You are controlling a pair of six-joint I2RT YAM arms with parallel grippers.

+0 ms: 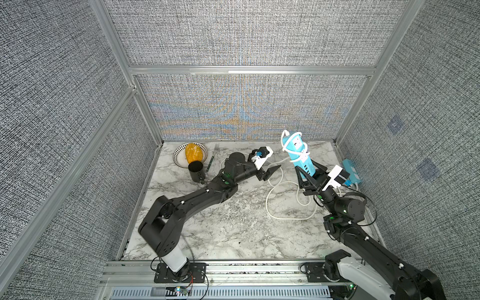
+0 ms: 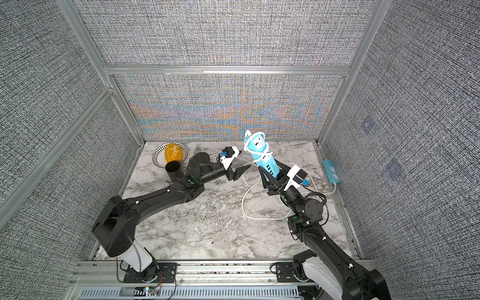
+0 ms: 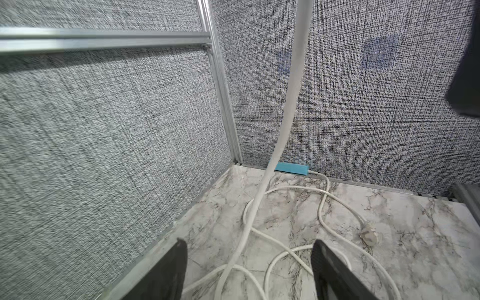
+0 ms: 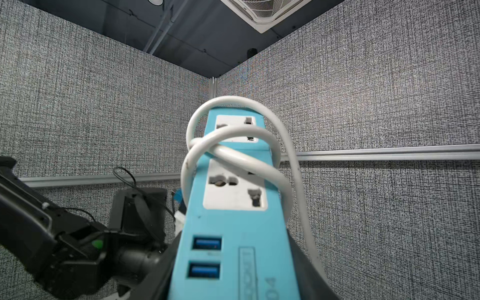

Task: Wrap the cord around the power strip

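A light-blue power strip (image 4: 225, 225) stands raised and tilted, with my right gripper (image 1: 306, 176) shut on its lower end. White cord (image 4: 240, 131) loops around its upper part, crossing over the sockets; one length runs down its right side. My left gripper (image 1: 271, 173) is open, left of the strip and apart from it. In the left wrist view, the hanging cord (image 3: 290, 110) passes down through the space between the open fingers, and no finger is closed on it. More cord (image 1: 290, 218) lies in loose curves on the table.
A second blue strip (image 2: 330, 171) lies by the right wall, and a white plug (image 3: 369, 235) rests on the table. At the back left are a bowl (image 1: 178, 161) with an orange-yellow thing, a dark mug (image 1: 196, 172) and a fork (image 1: 216, 150). The front middle is clear.
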